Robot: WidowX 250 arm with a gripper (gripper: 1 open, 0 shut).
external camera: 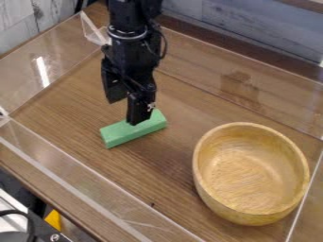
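Observation:
My black gripper [130,107] hangs over the table at the centre-left, low and just above a green rectangular block [134,130]. The block lies at a slant on the wooden surface, partly behind the gripper's lower end. The gripper is open; whether it touches the block cannot be told from this view.
A large yellow bowl [250,200] sits at the lower right. The wooden table [233,85] is clear at the upper right and left. Walls border it at the back, and a dark cable lies at the bottom-left corner.

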